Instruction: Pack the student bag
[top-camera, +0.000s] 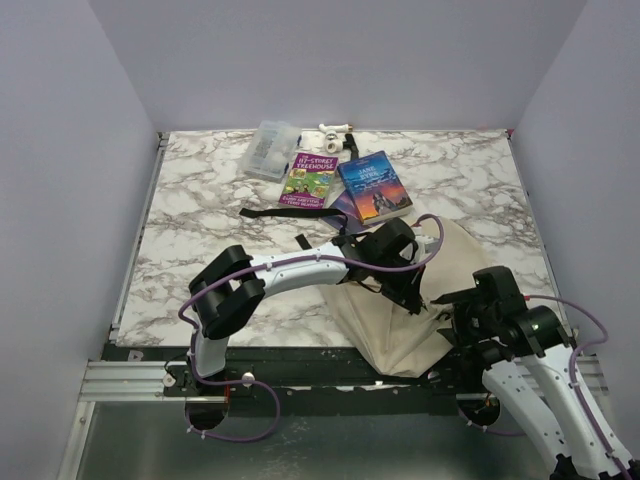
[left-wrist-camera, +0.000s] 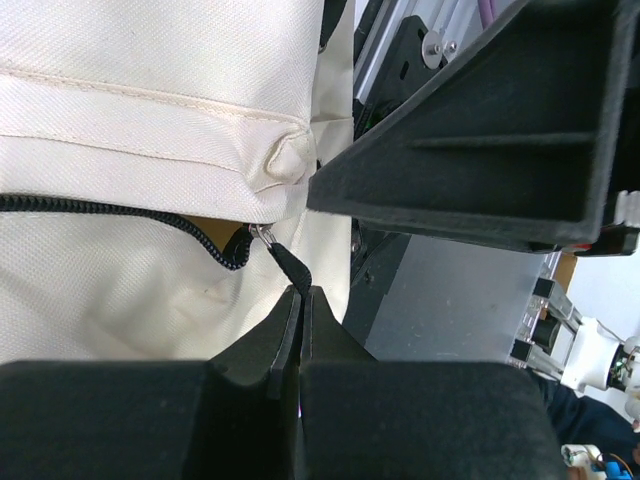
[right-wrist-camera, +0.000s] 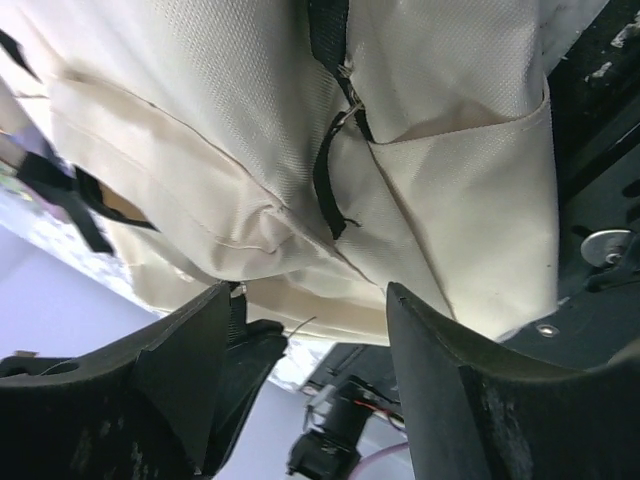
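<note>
The cream bag lies at the table's front edge, its fabric creased. In the left wrist view, a partly open black zipper runs across it, with a black pull tab at its end. My left gripper is shut on that tab. Close beside it, my right gripper stands open over the bag's edge, with no fabric visibly pinched between its fingers. One of its fingers shows large in the left wrist view. The Jane Eyre book and the Treehouse book lie behind the bag.
A clear plastic box and a small white object sit at the back. A black strap trails leftward from the bag. Both arms crowd the front; the table's left side is clear.
</note>
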